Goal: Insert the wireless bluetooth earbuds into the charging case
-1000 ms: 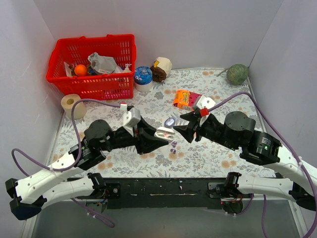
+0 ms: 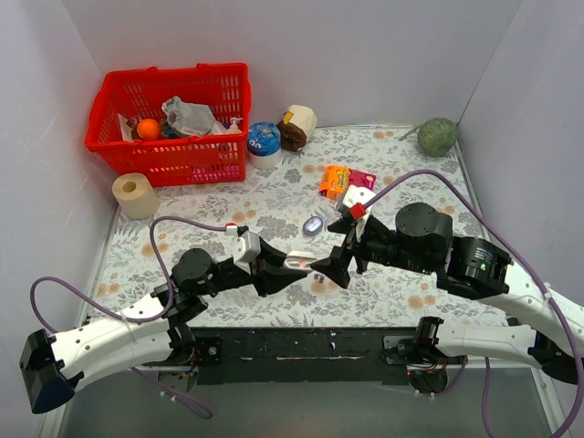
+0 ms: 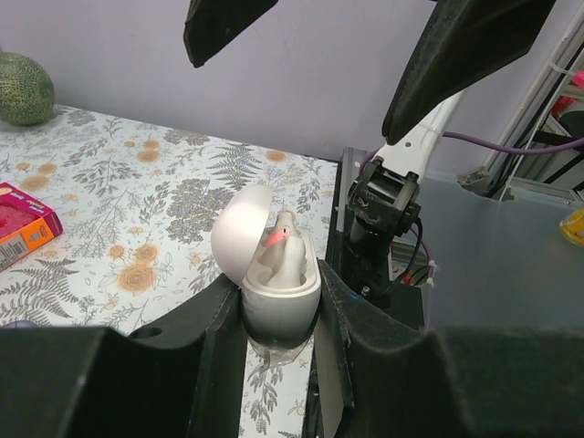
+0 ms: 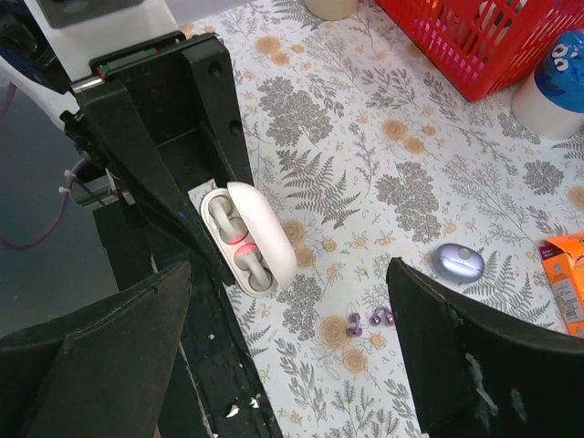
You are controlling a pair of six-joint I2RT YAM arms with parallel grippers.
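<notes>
My left gripper (image 2: 285,265) is shut on a white charging case (image 3: 279,315), held above the table with its lid raised. In the right wrist view, two white earbuds (image 4: 252,266) lie in the case's two hollows, with a reddish glow between them. Whether they are fully seated, I cannot tell. My right gripper stands open, its fingers (image 3: 461,55) spread apart beside the case's open side, with nothing between them. From above, its tips come very close to the case.
Small purple earbuds (image 4: 380,316) and a silvery-purple oval case (image 4: 458,263) lie on the floral cloth. Behind are an orange and pink packet (image 2: 335,180), a blue-lidded tub (image 2: 265,144) and a red basket (image 2: 210,162). The tape roll (image 2: 136,195) stands left.
The left gripper has come down with the case and levelled out. The right gripper, still open, has moved left and toward the table's front, closing the gap to the case.
</notes>
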